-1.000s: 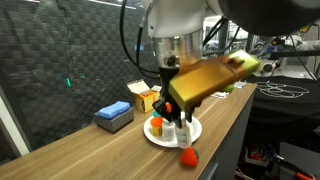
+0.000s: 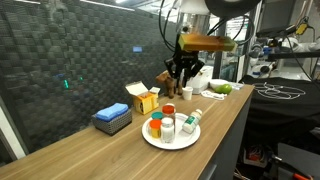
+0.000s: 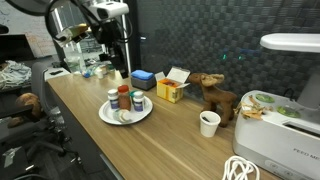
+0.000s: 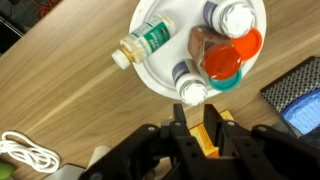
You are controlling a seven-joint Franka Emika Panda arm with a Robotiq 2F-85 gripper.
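Note:
A white plate (image 4: 172,50) holds several small bottles and jars. One bottle with a green label (image 4: 148,40) lies on its side there. Upright beside it are a white-capped bottle (image 4: 188,82), a jar with a teal lid (image 4: 222,62), an orange lid (image 4: 248,43) and another white-capped bottle (image 4: 232,18). The same group shows in exterior view 1, with a white-topped jar (image 2: 167,130) in front. My gripper (image 2: 181,82) hangs above the plate, apart from its contents. In the wrist view its dark fingers (image 4: 180,118) stand only partly open with nothing between them.
Behind the plate are an open yellow box (image 3: 173,86), a dark basket with a blue cloth (image 2: 113,113) and a brown plush moose (image 3: 213,92). A white cup (image 3: 209,123), a white cable (image 3: 238,168) and a white appliance labelled "FEED ME (image 3: 285,120)" stand farther along. The wooden table's near left is clear.
The arm, large and close to the exterior view 1 camera before, is now farther back over the plate. A red item seen below it a second ago no longer shows there.

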